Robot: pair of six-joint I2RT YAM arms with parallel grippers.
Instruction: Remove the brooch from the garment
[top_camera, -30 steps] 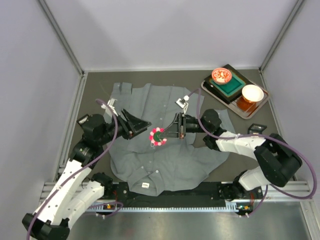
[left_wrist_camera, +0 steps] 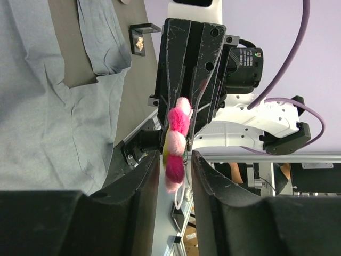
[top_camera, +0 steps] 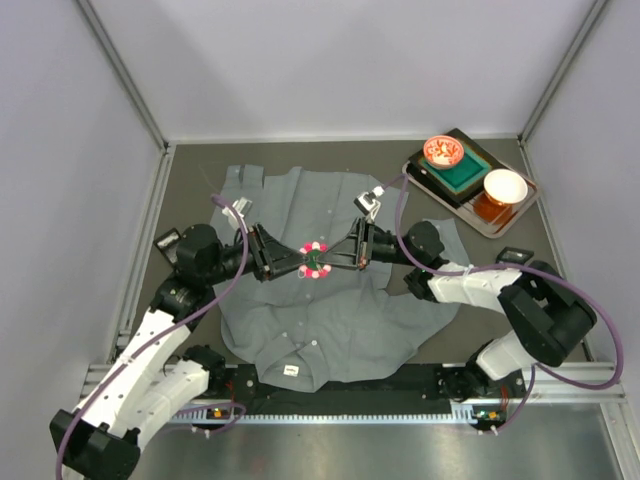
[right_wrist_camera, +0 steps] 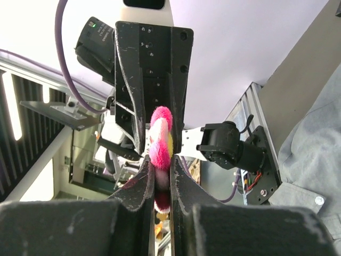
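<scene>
The brooch, a ring of pink and white pom-poms with a green centre, is held up off the grey-blue garment in the top view. On its right side my right gripper is shut on it; the right wrist view shows the pom-pom edge pinched between the fingertips. From the opposite side my left gripper reaches the brooch with fingers part open. In the left wrist view the pom-poms stand between the left fingertips, with a gap on the right-hand side. A thin white loop hangs below the brooch.
At the back right a metal tray carries a green-and-black box, a bowl of orange-red pieces and an amber jar with a white top. The garment lies spread flat on the table. The two grippers face each other closely.
My left gripper has come right and slightly down to the brooch, and the gap between its fingers has narrowed. The brooch has shifted slightly up; the right gripper still holds it.
</scene>
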